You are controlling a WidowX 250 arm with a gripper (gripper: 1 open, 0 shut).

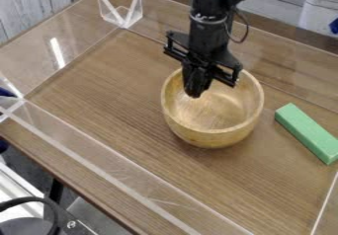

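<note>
My black gripper (199, 79) hangs from the top of the view over the back rim of a round cream bowl (218, 122), its fingertips at the bowl's upper left. It appears shut; I see no object held between its fingers, though the dark parts are hard to tell apart. The bowl's visible interior looks empty.
A green block (306, 132) lies right of the bowl. A small clear V-shaped plastic piece (121, 10) is at the back left. Dark cables (34, 217) lie at the lower left corner. The wooden table (93, 101) is clear left of the bowl.
</note>
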